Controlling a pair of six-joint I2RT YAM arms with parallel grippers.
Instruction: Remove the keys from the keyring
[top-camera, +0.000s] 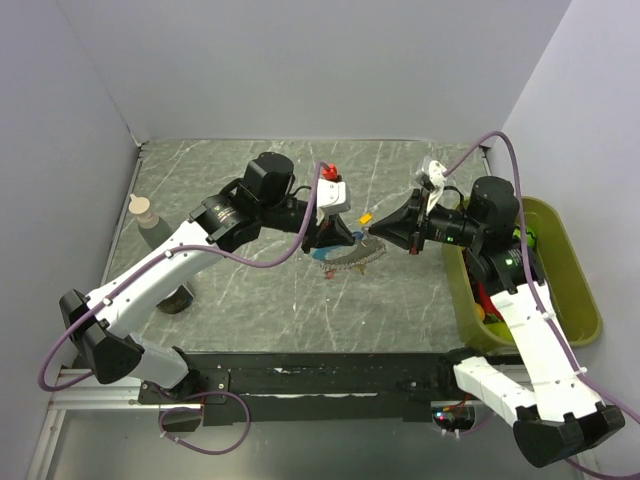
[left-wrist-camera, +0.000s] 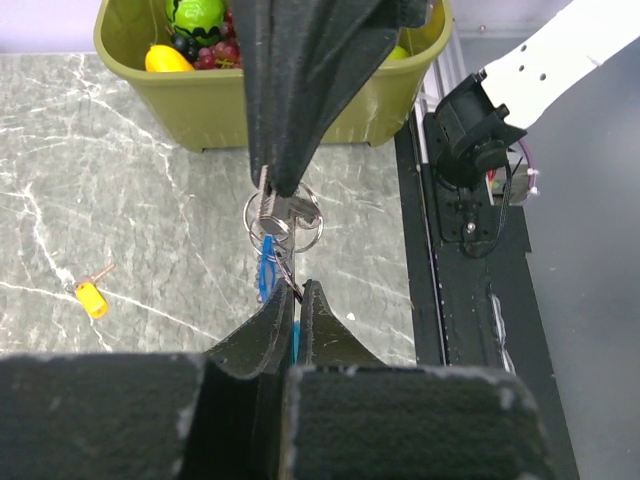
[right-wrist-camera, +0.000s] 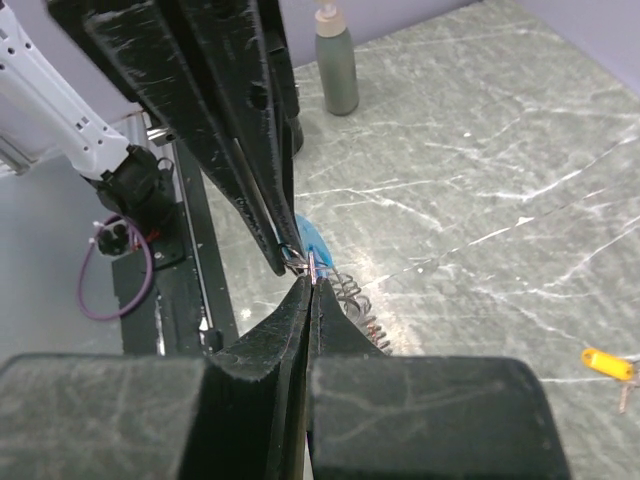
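In the top view, my left gripper (top-camera: 348, 236) and right gripper (top-camera: 374, 229) face each other over the grey worktop, with the keyring bunch (top-camera: 350, 256) and its coiled cord and blue tag hanging between them. In the left wrist view, the left gripper is shut on the keyring (left-wrist-camera: 310, 220), whose rings and blue tag (left-wrist-camera: 267, 268) sit just below the other gripper's tips. In the right wrist view, my right gripper is shut at the small rings; whether anything thin is between its fingertips is unclear. A yellow key tag (left-wrist-camera: 89, 298) lies apart on the worktop.
A green bin (top-camera: 561, 280) with toy fruit stands at the right. Two bottles (top-camera: 150, 226) are at the left. A red cable connector sits on the wrist behind the left gripper. The worktop around the grippers is mostly clear.
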